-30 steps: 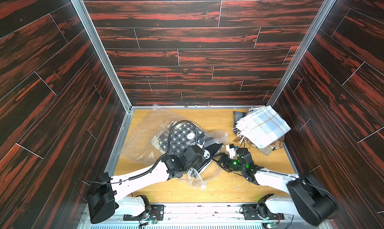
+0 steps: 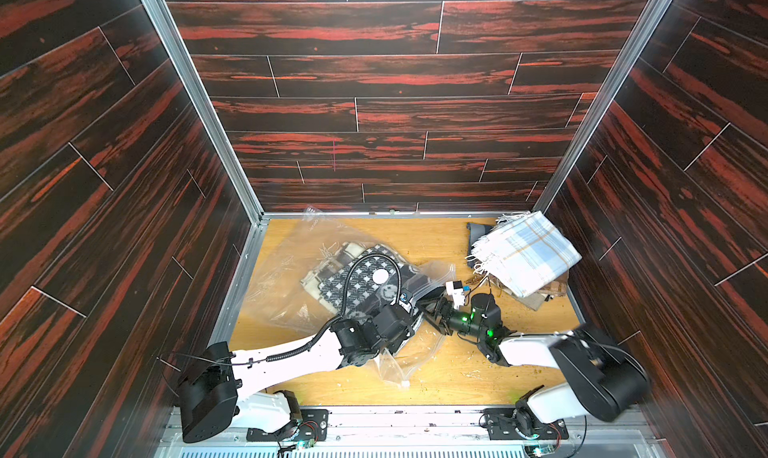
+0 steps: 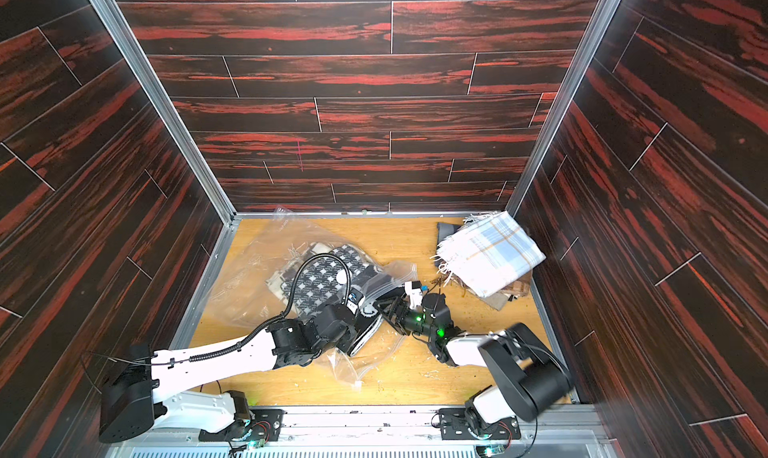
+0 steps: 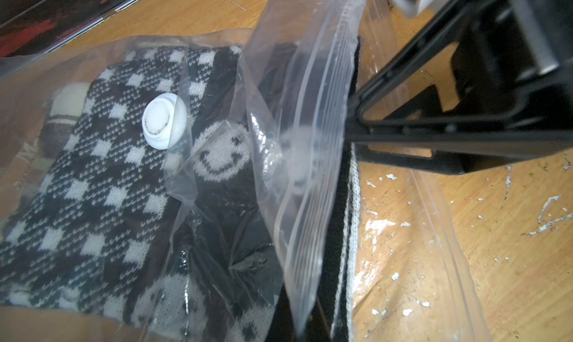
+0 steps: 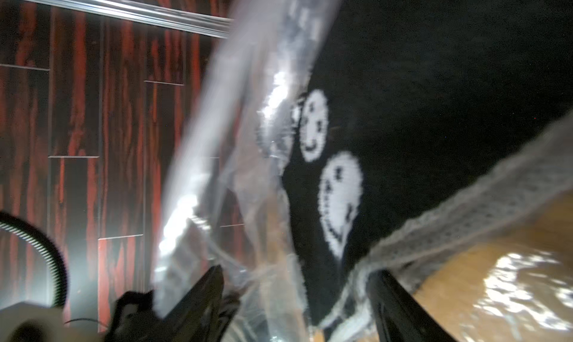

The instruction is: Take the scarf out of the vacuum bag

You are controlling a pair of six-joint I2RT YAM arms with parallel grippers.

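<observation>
The clear vacuum bag [image 2: 280,290] lies mid-table, holding black-and-white knitted scarves [image 4: 95,192] with check and smiley patterns. My left gripper [image 2: 404,330] sits low at the bag's zip opening; it looks shut, its tips mostly hidden under the plastic. My right gripper [image 2: 432,314] reaches into the mouth from the right, its fingers part open around the dark scarf edge [image 5: 417,73]; whether they touch it is unclear. The zip strip [image 4: 310,163] stands raised beside them.
A stack of folded cloths, white-blue plaid on top [image 2: 524,250], lies at the back right. Dark walls enclose the wooden table [image 2: 480,378], with bare room at front right.
My right gripper has moved slightly left, further into the bag's mouth, with its arm shifting. The left gripper has moved slightly right and down since a second ago.
</observation>
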